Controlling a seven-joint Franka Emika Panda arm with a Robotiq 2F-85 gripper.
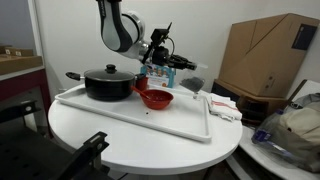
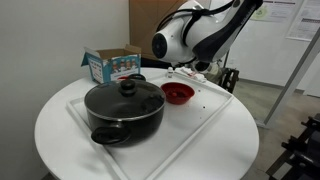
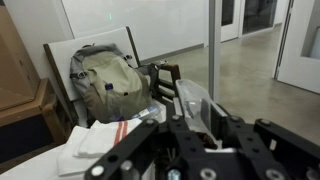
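Held out over the back of the white tray, my gripper is shut on a pale grey object. That grey object hangs just below it, clear of the tray. In the wrist view the same object shows pale and blurred between the dark fingers; what it is, I cannot tell. A red bowl sits on the tray, below and to the left of the gripper, with something small inside. Left of the bowl stands a black lidded pot.
Folded white cloths with a red stripe lie at the table's right edge. A printed box stands behind the pot. The tray's front right part is bare. A backpack rests on a chair beyond the table.
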